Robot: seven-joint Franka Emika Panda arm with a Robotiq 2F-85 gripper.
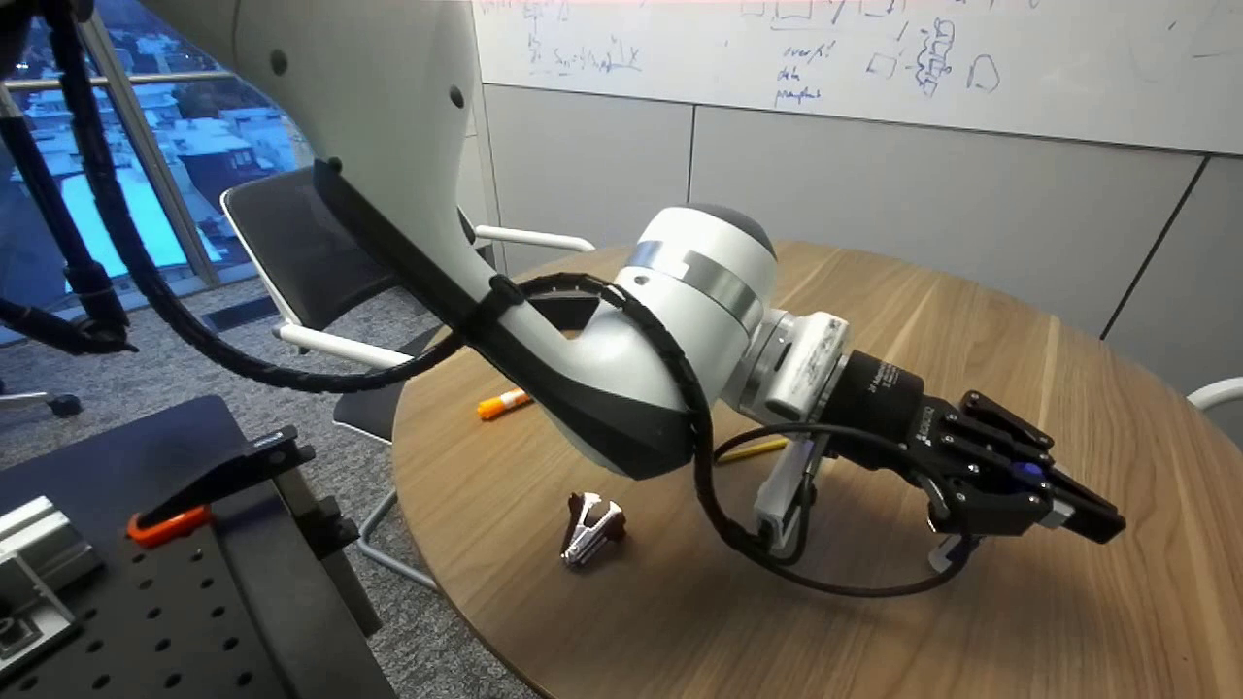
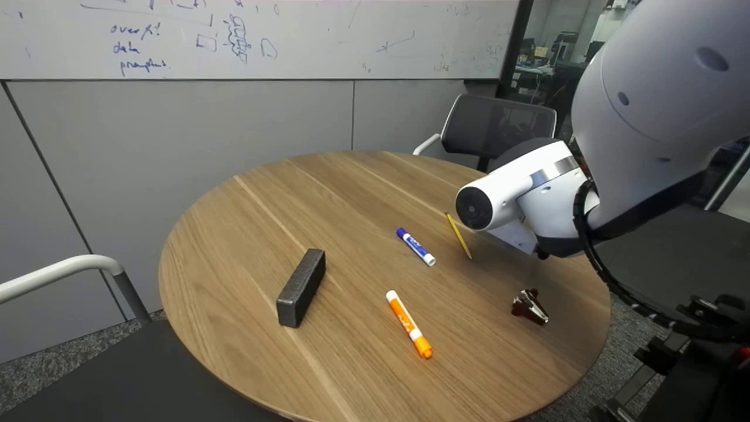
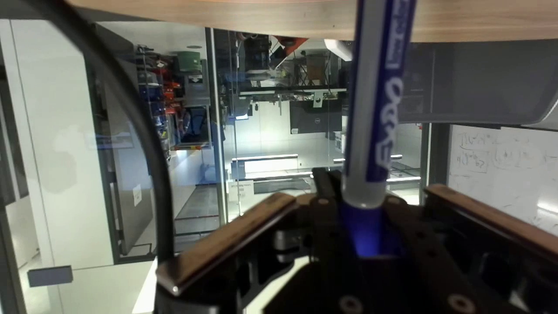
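Observation:
A blue-and-white Expo marker point(image 3: 379, 99) is pinched in my gripper; it fills the middle of the wrist view, one end down between the fingers. In exterior view 1, the gripper point(image 1: 1031, 476) hangs over the right part of the round table, tilted and pointing right. A bit of blue shows between its fingers, and the marker's pale end point(image 1: 944, 553) pokes out below. The arm hides the gripper in exterior view 2. A second blue marker point(image 2: 416, 247) lies on the table there, close to a yellow pencil point(image 2: 459, 235).
An orange marker point(image 2: 409, 324), a black block-shaped eraser point(image 2: 302, 288) and a staple remover point(image 2: 531, 306) lie spread on the wooden table point(image 2: 232, 211). Bare tabletop surrounds them. A cable point(image 1: 868, 590) loops below the wrist.

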